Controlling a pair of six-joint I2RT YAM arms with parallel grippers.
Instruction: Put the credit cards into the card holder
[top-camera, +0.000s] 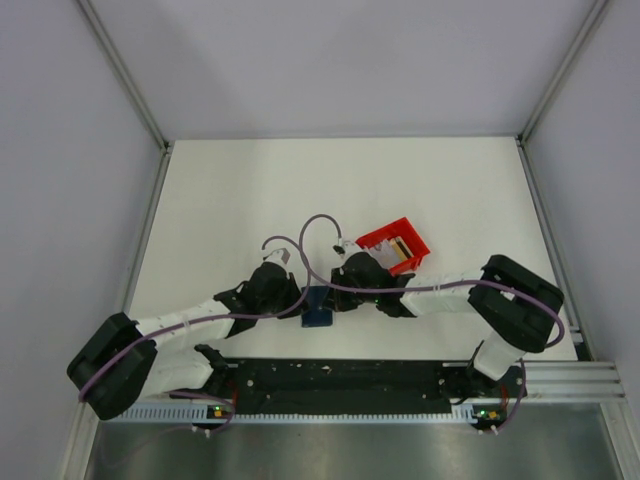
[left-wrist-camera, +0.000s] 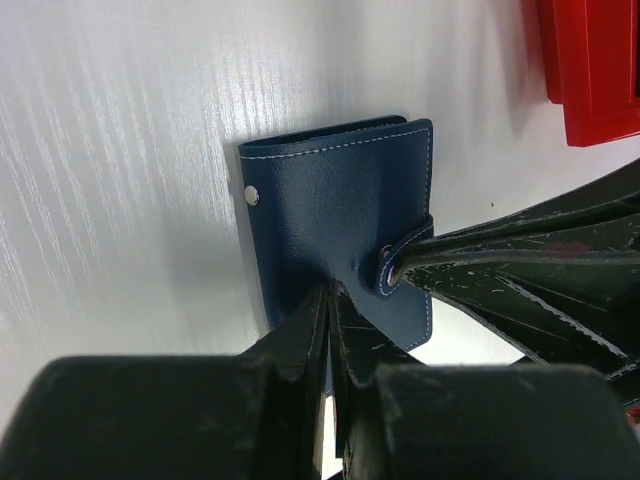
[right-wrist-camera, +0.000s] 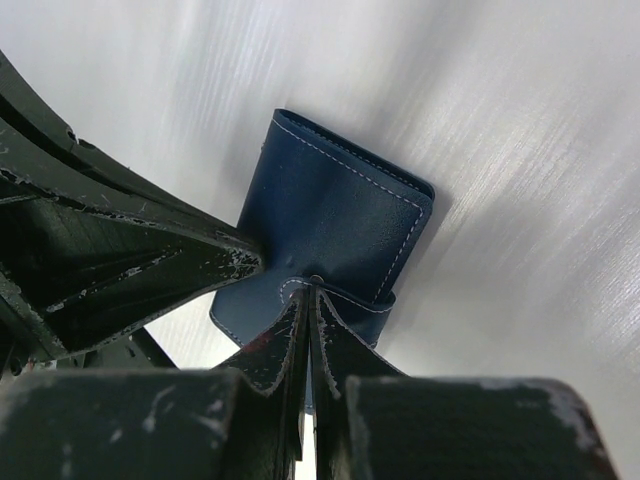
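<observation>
The navy leather card holder (top-camera: 316, 317) lies on the table between my two grippers, with a snap stud and a strap showing in both wrist views (left-wrist-camera: 300, 220) (right-wrist-camera: 330, 200). My left gripper is over the holder; its fingertips sit close together on the leather, how far apart is hard to tell. My right gripper is shut at the holder's strap, its tips touching it; whether it pinches any of it is unclear. The credit cards (top-camera: 398, 249) are in the red box behind the right arm.
The red box (top-camera: 414, 231) stands at the back right of the holder, close to the right gripper. The back and left of the white table (top-camera: 240, 190) are clear.
</observation>
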